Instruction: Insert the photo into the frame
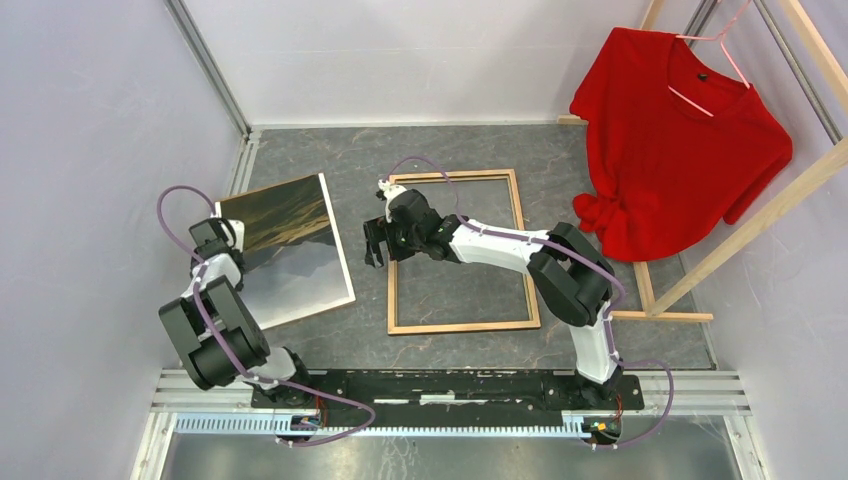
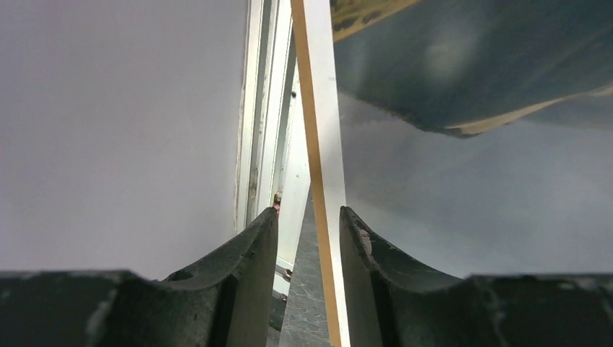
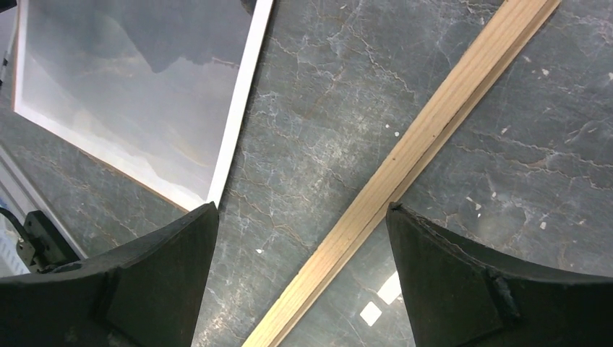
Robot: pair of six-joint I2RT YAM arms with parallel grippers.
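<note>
The photo (image 1: 287, 250), a dark landscape board with a white border, lies at the left, also in the left wrist view (image 2: 463, 188). My left gripper (image 1: 217, 240) is at its left edge; in the left wrist view the gripper's fingers are apart over that edge strip. The empty wooden frame (image 1: 463, 328) lies in the middle, its rail (image 3: 405, 159) crossing the right wrist view. Over its left rail my right gripper (image 1: 376, 243) stands open, with nothing visibly held.
A red shirt (image 1: 670, 150) hangs on a wooden rack at the right. Pale walls bound the left and back. Bare grey floor (image 1: 420, 145) shows behind the frame and between photo and frame.
</note>
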